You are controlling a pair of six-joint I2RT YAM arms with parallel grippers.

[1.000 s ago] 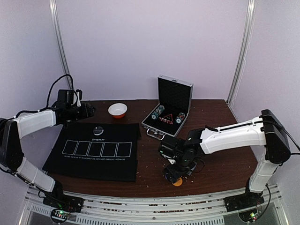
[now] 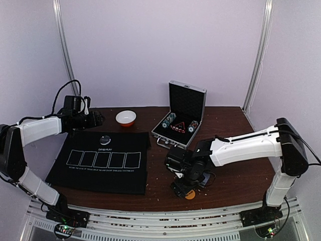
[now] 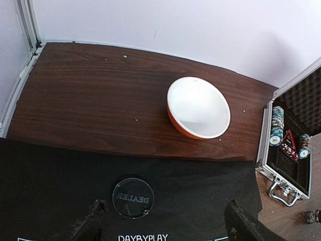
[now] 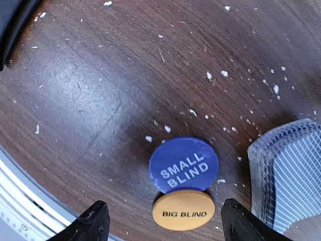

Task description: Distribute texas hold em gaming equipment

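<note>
In the right wrist view, a blue SMALL BLIND button [image 4: 183, 161] lies on the table, touching the orange BIG BLIND button [image 4: 183, 210] at its lower edge. My right gripper stands open, its fingers apart on either side of the orange button. A stack of cards with striped backs [image 4: 296, 175] is just right of the buttons. On the black mat [image 2: 103, 175] sits a clear DEALER button [image 3: 133, 198]. My left gripper is open over the mat's far edge, with nothing between its fingers.
An open silver case [image 2: 170, 143] holds chip stacks [image 2: 169, 120] and red dice [image 2: 178, 128] at back centre. The white-and-orange bowl [image 2: 126, 118] stands behind the mat. Part of a patterned stack [image 3: 313, 216] shows in front of the case. Table space at right is clear.
The right gripper and forearm have shifted slightly left in the top view, showing more of the card stack beside them. My left arm has edged slightly right.
</note>
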